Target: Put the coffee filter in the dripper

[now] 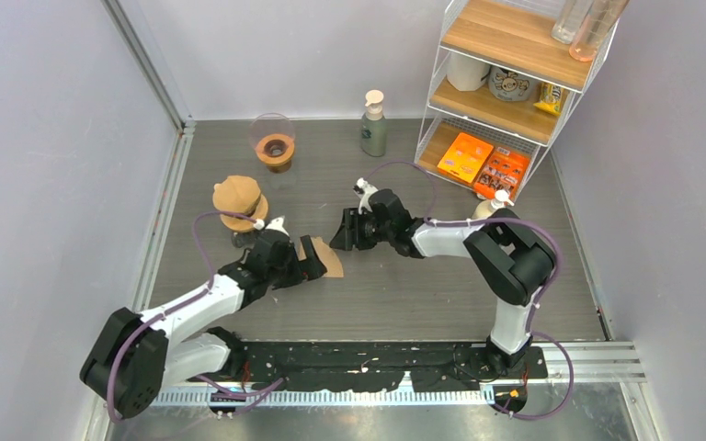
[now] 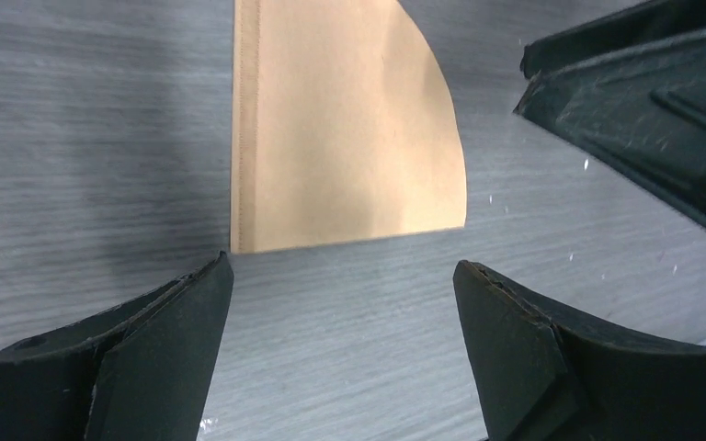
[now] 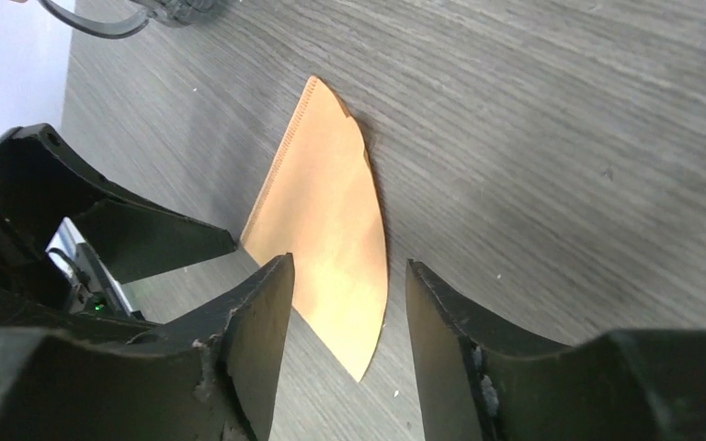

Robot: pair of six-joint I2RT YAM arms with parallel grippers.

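The paper coffee filter lies flat on the grey floor, its tan face filling the upper middle of the left wrist view. My left gripper stands open at its near left, empty, its fingers just short of the filter's edge. My right gripper is open at the filter's right, nothing between its fingertips, with the filter lying beyond and below them. The dripper, a clear cone on a wooden collar, stands at the back.
Wooden-topped containers stand at the left, a green pump bottle at the back. A wire shelf with boxes occupies the back right, a cream bottle before it. The front floor is clear.
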